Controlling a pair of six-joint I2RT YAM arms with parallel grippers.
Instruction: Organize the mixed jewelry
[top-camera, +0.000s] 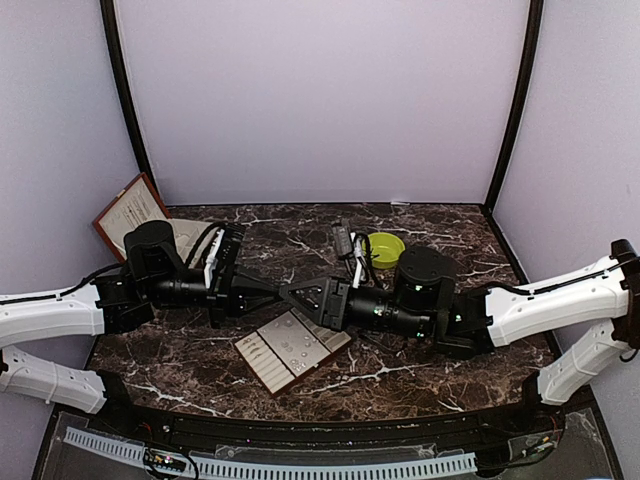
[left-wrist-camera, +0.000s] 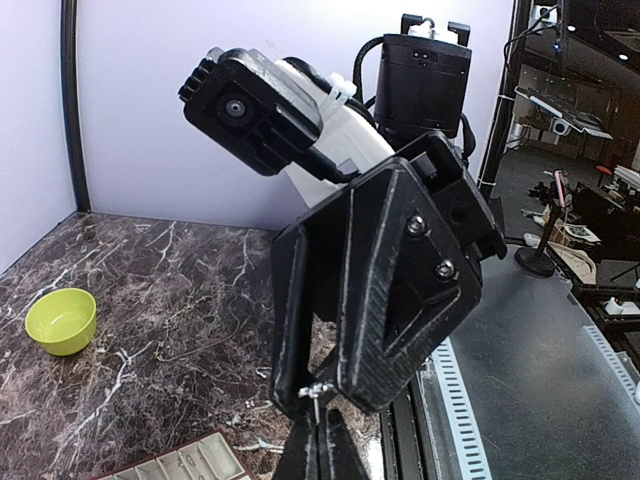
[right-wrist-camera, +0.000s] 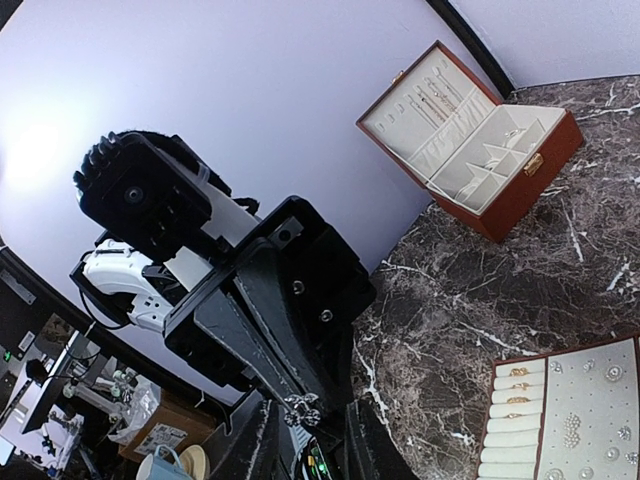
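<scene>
My two grippers meet in mid-air above the jewelry tray (top-camera: 275, 362). A small silvery jewel (left-wrist-camera: 316, 391) sits at the tips of my left gripper, which is shut, and between or against the fingertips of my right gripper (top-camera: 290, 292); which of them bears it I cannot tell. In the right wrist view the jewel (right-wrist-camera: 302, 410) shows as a studded cluster. How far the right fingers are apart is unclear. The tray (right-wrist-camera: 516, 440) holds rings in slots and several pieces on its pad. The open brown jewelry box (right-wrist-camera: 550, 170) stands at the back left.
A yellow-green bowl stands at the back right, with a fine chain on the marble table near it. The marble (right-wrist-camera: 420, 310) between box and tray is largely clear. Both arms take up the space over the table's middle.
</scene>
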